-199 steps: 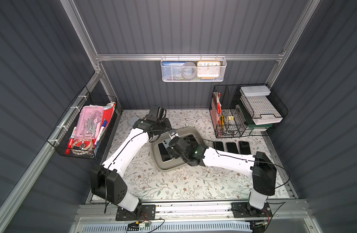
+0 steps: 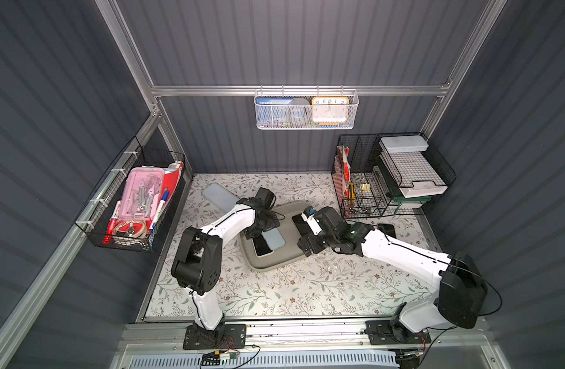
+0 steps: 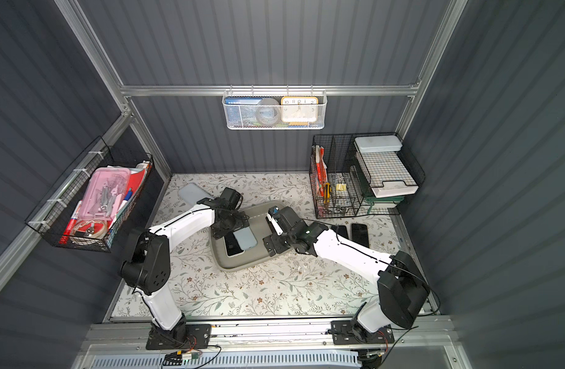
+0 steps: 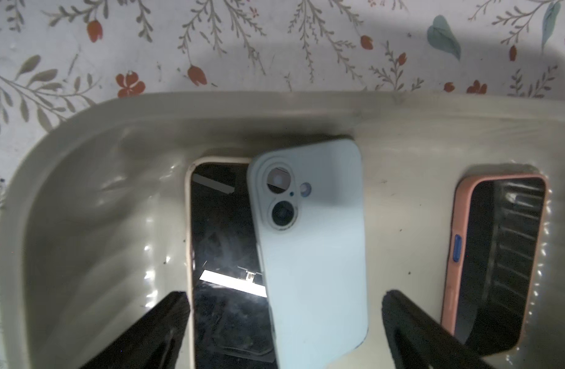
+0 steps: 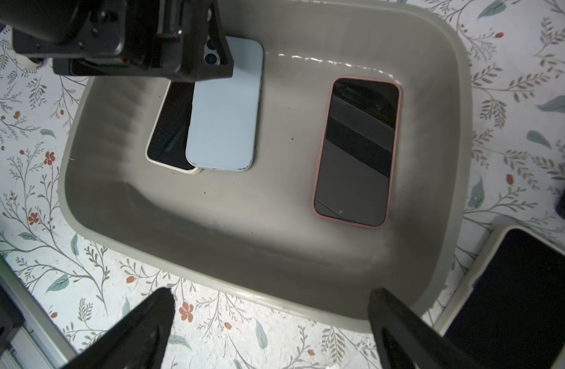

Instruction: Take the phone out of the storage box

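Note:
The grey storage box [image 2: 276, 263] holds a light blue phone [image 4: 313, 258] lying partly over a dark phone in a cream case [image 4: 224, 227], plus a pink-cased phone [image 5: 356, 147] apart at the other end. My left gripper is open above the overlapping phones, its fingers astride them in its wrist view, holding nothing. My right gripper stands open over the box's edge near the pink-cased phone, nothing between its fingers.
More phones [image 3: 360, 235] lie right of the box; a grey lid-like slab [image 2: 217, 195] lies behind left. Wire baskets [image 2: 356, 203] stand back right and hang on the left. The front table is clear.
My left gripper has moved down over the left phones as its arm bent. The right gripper has drawn back to the right, uncovering the light blue phone.

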